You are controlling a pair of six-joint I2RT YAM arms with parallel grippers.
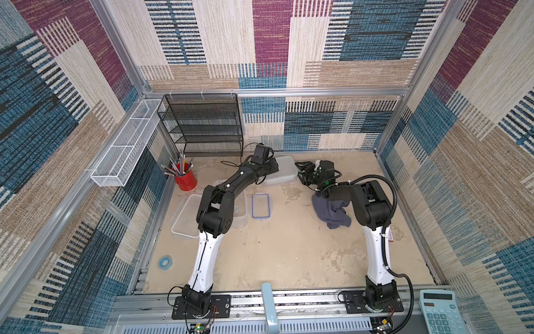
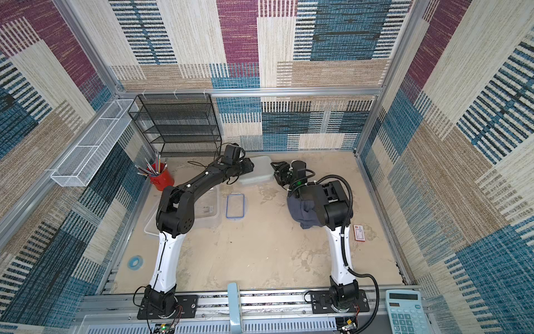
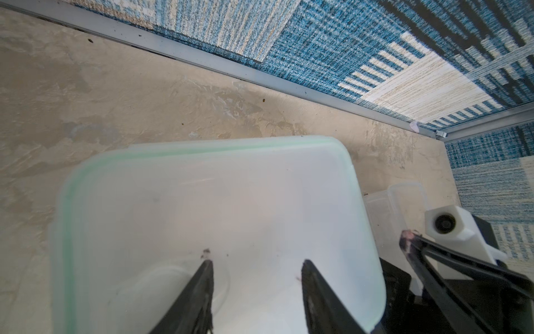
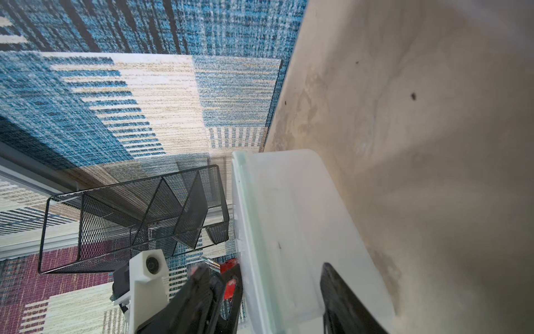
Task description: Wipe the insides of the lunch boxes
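Observation:
A lidded translucent lunch box (image 1: 281, 169) stands near the back middle, between my grippers. My left gripper is over the pale lid (image 3: 233, 211); its fingertips look apart, and what lies between them is unclear. My right gripper stands open at the box's right end, with the box's edge (image 4: 250, 222) between or just beyond its fingers. A dark grey cloth (image 1: 332, 214) lies crumpled below my right arm. Other clear containers (image 1: 186, 217) sit at the left, and a small blue-rimmed box (image 1: 261, 206) is on the table in front.
A red pen cup (image 1: 184, 179) and black wire rack (image 1: 200, 128) stand at the back left. A blue tape ring (image 1: 164, 262) lies front left, a small red-and-white box (image 2: 358, 232) at the right. The middle front is clear.

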